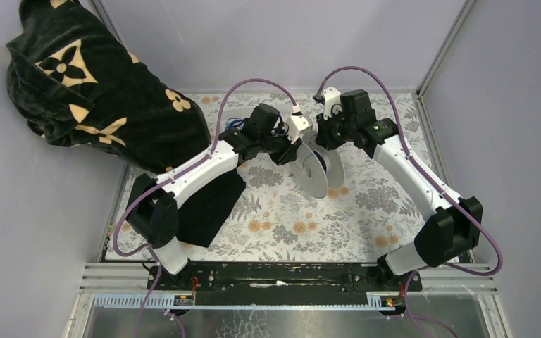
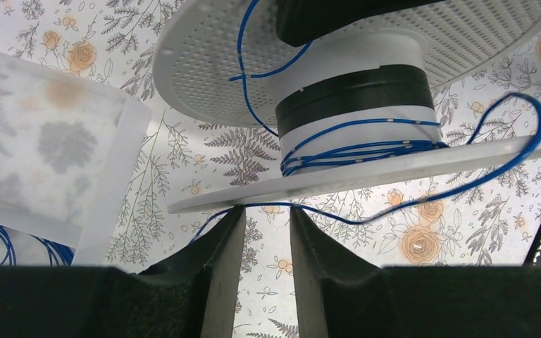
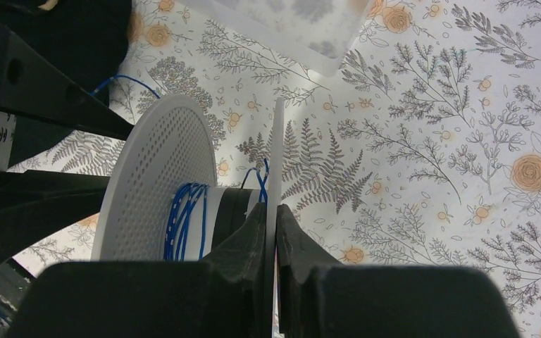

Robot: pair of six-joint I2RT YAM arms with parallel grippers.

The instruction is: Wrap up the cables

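A white spool [image 1: 310, 176] [image 2: 359, 98] with a black band hangs between my grippers, blue cable [image 2: 352, 151] [image 3: 183, 218] wound on its core. My right gripper is shut on the rim of one flange, seen edge-on in the right wrist view. My left gripper is part open at the edge of the other flange, where a strand of blue cable runs across its fingertips. A loose loop of cable arches beside the flange at right in the left wrist view.
A translucent box [image 2: 42, 141] with more blue cable lies beside the spool. A black cloth [image 1: 208, 215] covers the left of the table; a patterned dark blanket [image 1: 98, 98] lies behind it. The front of the table is clear.
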